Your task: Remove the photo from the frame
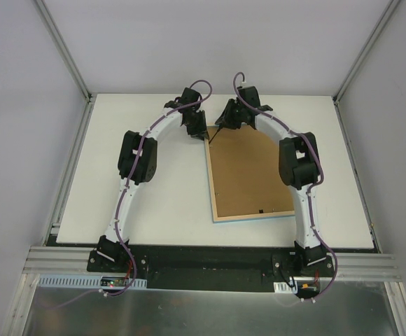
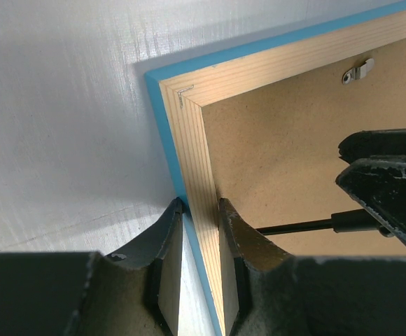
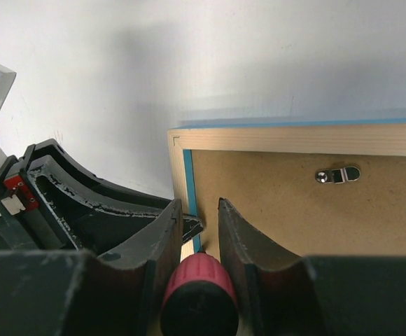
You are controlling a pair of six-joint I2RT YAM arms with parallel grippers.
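The picture frame lies face down, its brown backing board inside a pale wood border with a blue outer edge. At its upper left side, my left gripper is shut on the border, one finger on each side of it. My right gripper is shut on a screwdriver with a red and black handle. The dark shaft slants down-left to the border's inner edge beside the left fingers; its tip is hidden there. A metal clip sits on the board near the top border. The photo is out of sight.
Another small dark clip shows near the board's bottom edge. The white table is bare left of the frame. Both grippers are close together at the frame's upper left corner.
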